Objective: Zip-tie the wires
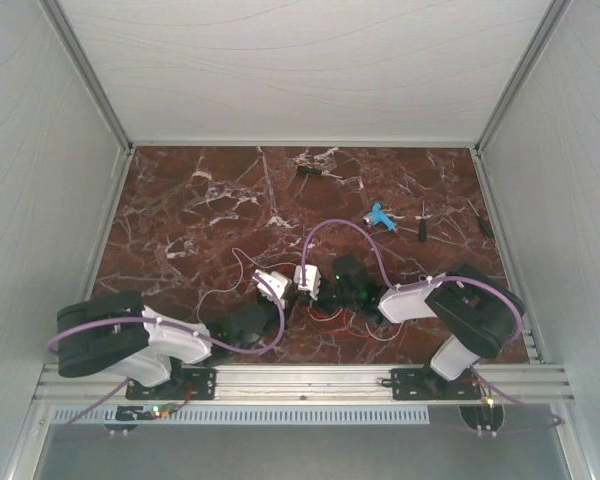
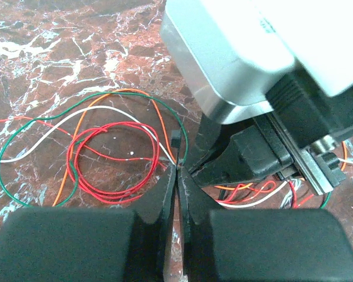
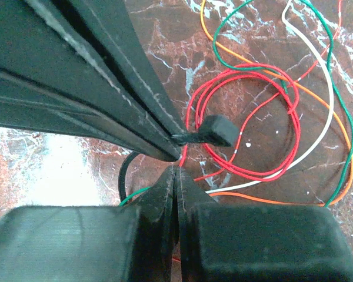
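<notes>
Red, white, green and orange wires lie coiled on the marble table, a red coil [image 2: 112, 191] showing in the left wrist view and again in the right. My left gripper [image 1: 288, 300] is shut, a small dark tip, apparently the zip tie's head [image 3: 217, 130], at its fingertips. My right gripper [image 1: 312, 298] is shut right beside it, over the wires; whether anything thin is between its fingers is unclear. The two grippers nearly meet, hiding part of the wires.
A blue glue gun [image 1: 378, 216], screwdrivers [image 1: 422, 229] and a dark-handled tool [image 1: 310, 170] lie at the back and right of the table. The back left is clear.
</notes>
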